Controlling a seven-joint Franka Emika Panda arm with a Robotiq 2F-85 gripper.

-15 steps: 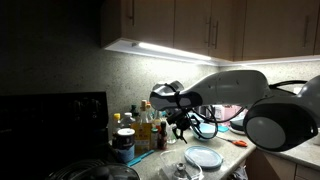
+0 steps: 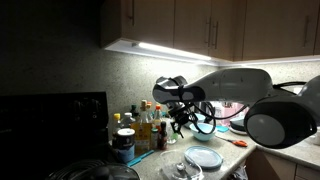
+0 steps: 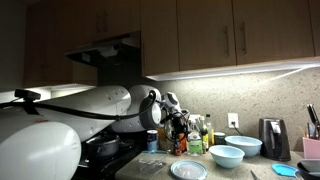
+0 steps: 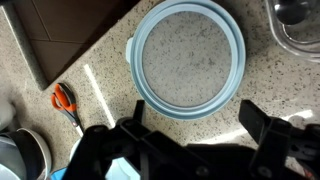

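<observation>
My gripper is open above the counter, its black fingers wide apart with nothing between them. A round lid-like piece (image 4: 188, 108) with a pale blue rim and a see-through middle lies flat, just ahead of the fingers in the wrist view. In exterior view 1 the same round piece (image 2: 204, 158) rests near the counter's front edge, with the gripper (image 2: 181, 126) higher and further back. From the other side, the gripper (image 3: 181, 132) hangs in front of the bottles, above the round piece (image 3: 188, 170).
A clear container (image 2: 181, 172) sits beside the round piece. Bottles (image 2: 145, 133) crowd the back. Orange-handled scissors (image 4: 66, 100) lie nearby. Pale blue bowls (image 3: 227, 156), a black kettle (image 3: 273, 138) and a pink-edged box (image 3: 311, 149) occupy the far side.
The arm's wrist end has shifted slightly to the right in exterior view 1. The round piece and the other counter objects stay where they were.
</observation>
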